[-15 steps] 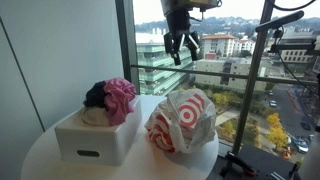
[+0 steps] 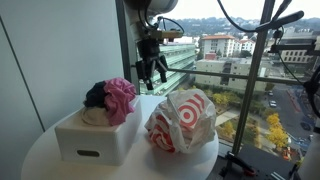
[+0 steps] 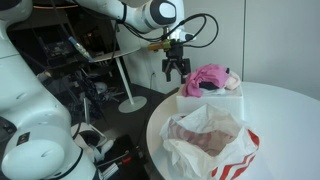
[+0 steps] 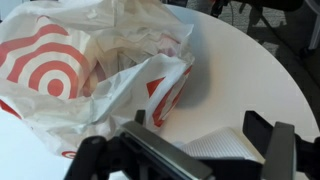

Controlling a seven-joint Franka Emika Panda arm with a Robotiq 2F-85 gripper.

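My gripper (image 2: 151, 76) is open above the table, between the white bin (image 2: 88, 145) and the plastic bag, with nothing between its fingers. Pink cloth (image 2: 119, 97) and dark cloth (image 2: 96, 96) are heaped in the bin, rising over its rim. The white bag with red target prints (image 2: 186, 115) stands open-mouthed beside the bin. In exterior view 2 the gripper (image 3: 176, 72) hangs near the bin's far side, apart from the pink cloth (image 3: 209, 76). The wrist view shows the bag (image 4: 75, 75) ahead of the fingers; whether anything lies deep inside it is unclear.
The round white table (image 2: 60, 172) has bare surface around both containers. A ridged white surface (image 4: 222, 143) shows between the fingers in the wrist view. Large windows stand behind, and a dark stand (image 2: 250, 166) is off the table's right edge.
In exterior view 1 my gripper has moved left and lower, from above the bag toward the bin. The bag, bin and cloths look unmoved.
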